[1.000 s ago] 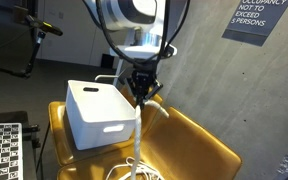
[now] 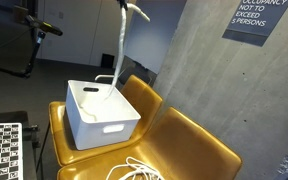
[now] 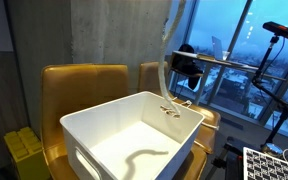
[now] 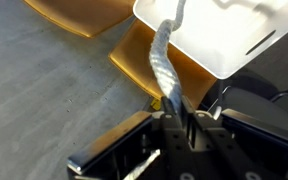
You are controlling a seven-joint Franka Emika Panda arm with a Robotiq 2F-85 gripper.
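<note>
A white rope (image 2: pixel 121 45) hangs from my gripper, which is shut on it; in exterior view 1 the gripper is almost wholly cut off by the top edge. The rope's lower part reaches down into the white bin (image 2: pixel 106 130), which stands on a tan chair. In the wrist view, the rope (image 4: pixel 162 60) runs from between the fingers toward the bin's inside. Exterior view 2 shows the rope (image 3: pixel 165 65) passing down over the bin (image 3: pixel 84 125); a faint curved shape lies on its floor, rope or shadow.
More white rope or cable (image 2: pixel 136 168) lies loosely on the neighbouring tan seat (image 2: pixel 184 145). A concrete wall (image 2: pixel 214 90) stands behind the chairs. A checkered board (image 2: pixel 4 150) is at the left, and a yellow block stack (image 3: pixel 24 155) sits beside the chairs.
The gripper has risen up and left, nearly out of exterior view 1. The hanging rope has swung from in front of the bin to over and into it.
</note>
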